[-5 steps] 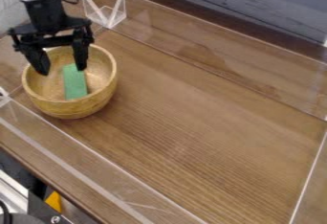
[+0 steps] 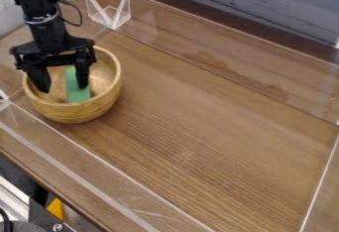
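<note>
My black gripper (image 2: 59, 69) is at the left of the camera view, lowered into a light wooden bowl (image 2: 79, 107), its fingers open around a green block (image 2: 78, 90) standing inside. The finger tips are partly hard to make out against the bowl's interior.
A clear plastic V-shaped object (image 2: 109, 11) stands at the back left behind the bowl. The wooden table (image 2: 212, 127) is clear to the right. A dark cable and a small yellow item lie below the table's left edge.
The gripper has moved downward into the bowl, closer around the green block. The bowl and block look unmoved.
</note>
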